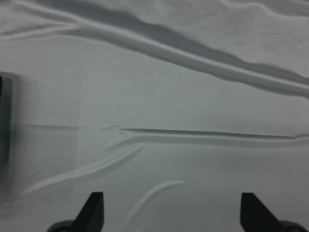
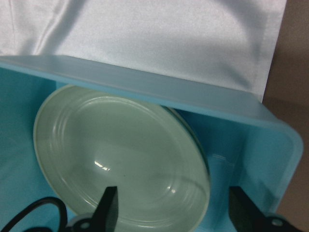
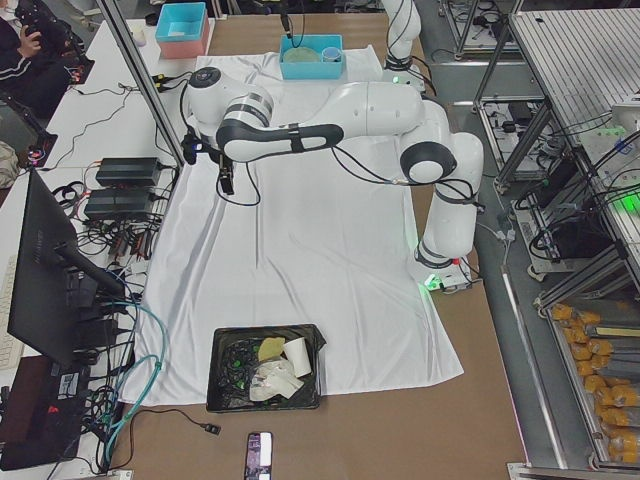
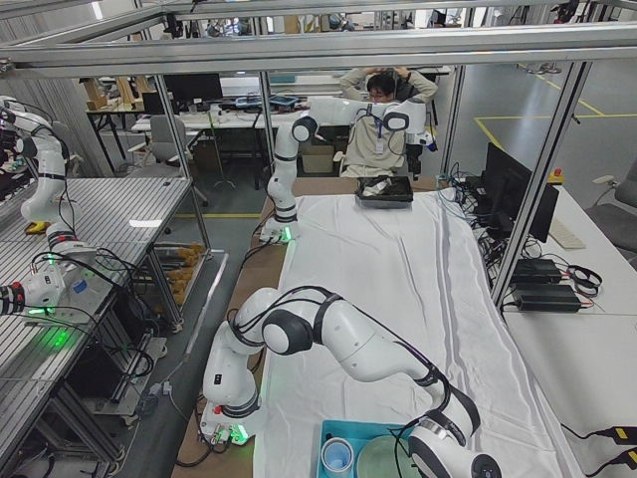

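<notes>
My right gripper hangs open over a blue bin [image 2: 72, 67], with green plates [image 2: 125, 150] stacked inside it and nothing between the fingers. A blue cup [image 4: 337, 455] stands in the same bin beside the plates, as the right camera view shows. My left gripper is open above the bare white cloth [image 1: 154, 106], with only wrinkled fabric below it.
A black tray [image 3: 230, 370] with a white roll, a yellow piece and crumpled plastic sits at the near end of the cloth. A monitor [image 3: 40, 270] and cables line one side. The cloth's middle is clear.
</notes>
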